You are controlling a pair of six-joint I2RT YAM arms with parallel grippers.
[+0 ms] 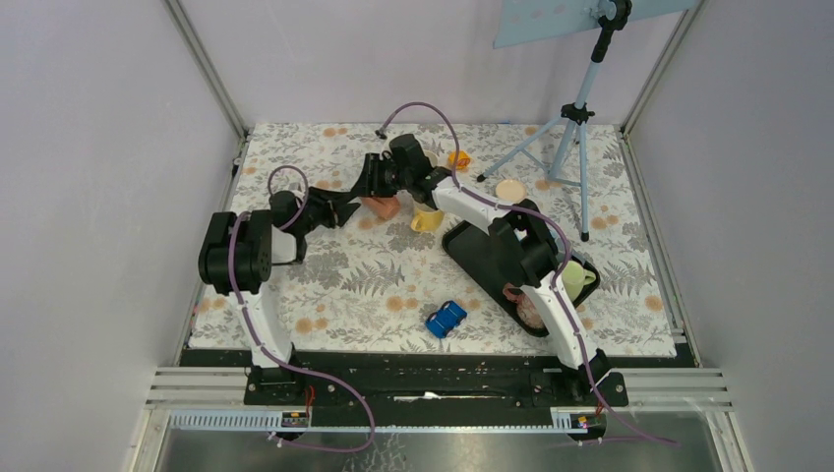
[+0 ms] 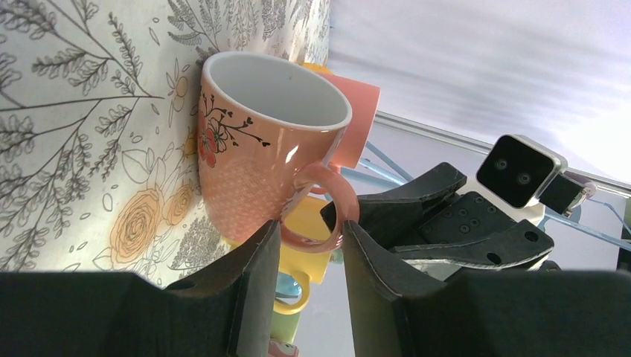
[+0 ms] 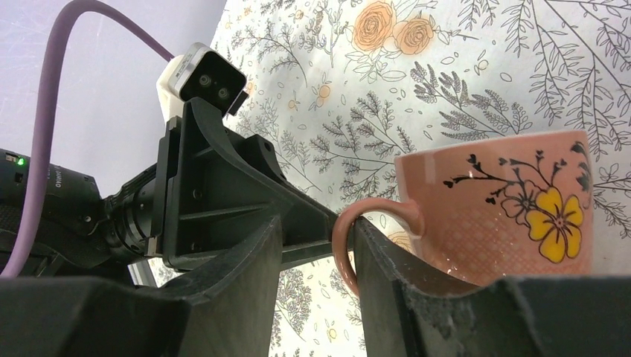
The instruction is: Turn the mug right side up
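Note:
The pink floral mug (image 1: 382,206) is between my grippers; in the left wrist view its body (image 2: 249,171) shows the rim and inside, and in the right wrist view its side (image 3: 498,208). Its exact tilt is hard to tell. My left gripper has its fingertips apart on either side of the handle loop. My right gripper also has its fingers apart, with the handle at its right finger. Whether either grips it firmly is not clear.
Yellow mugs (image 1: 425,221), a small orange object (image 1: 459,157) and a beige disc (image 1: 510,191) are nearby. A black tray (image 1: 472,261) with items lies right, a tripod (image 1: 575,113) behind it, a blue toy car (image 1: 446,319) in front.

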